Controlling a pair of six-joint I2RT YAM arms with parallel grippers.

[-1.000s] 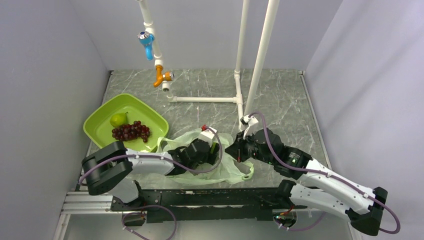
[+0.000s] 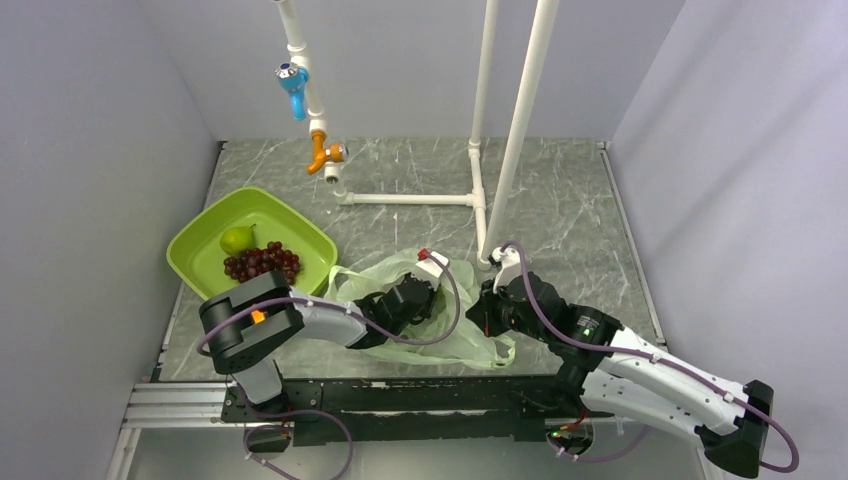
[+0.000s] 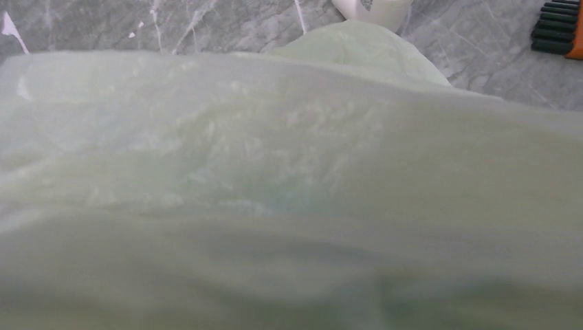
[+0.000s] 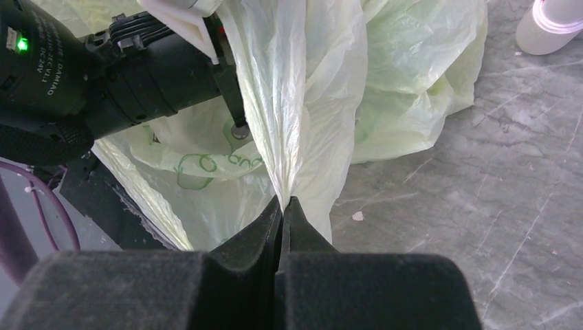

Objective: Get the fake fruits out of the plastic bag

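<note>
The pale green plastic bag (image 2: 455,345) lies crumpled at the front middle. My left gripper (image 2: 430,300) is down inside it; bag film fills the left wrist view, so its fingers and any fruit there are hidden. My right gripper is shut on a gathered fold of the bag (image 4: 275,103) at the bag's right side, holding it up. A green tray (image 2: 205,260) at the left holds a green pear (image 2: 236,239) and red grapes (image 2: 258,263); an orange object (image 2: 258,316) shows beside the left arm.
White pipes (image 2: 405,199) with blue and orange taps stand behind the bag, one upright close behind my right gripper. The marble surface (image 2: 570,200) is clear at the back right. Walls enclose both sides.
Both grippers have moved right over the last second, the right one also slightly toward the front. The bag has shifted right with them.
</note>
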